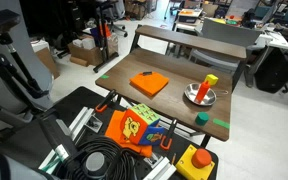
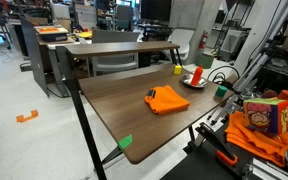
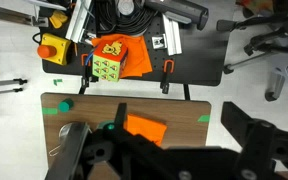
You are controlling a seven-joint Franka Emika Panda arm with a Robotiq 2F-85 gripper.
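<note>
On the brown table (image 1: 174,105) lies a folded orange cloth (image 1: 150,83). To its right a metal bowl (image 1: 190,97) holds a red bottle (image 1: 204,88) with a yellow block (image 1: 211,79) next to it. A small green lid (image 1: 202,118) rests near the table's front edge. In the wrist view my gripper looks open from above, dark fingers apart at the bottom, with the orange cloth (image 3: 144,129) partly hidden behind them. Nothing shows gripped.
A black bench before the table carries a colourful box (image 1: 134,125) on orange cloth, coiled black cable (image 1: 94,158) and a yellow box with a red button (image 1: 196,162). A raised shelf (image 2: 114,48) spans the table's back. The table's middle is largely clear.
</note>
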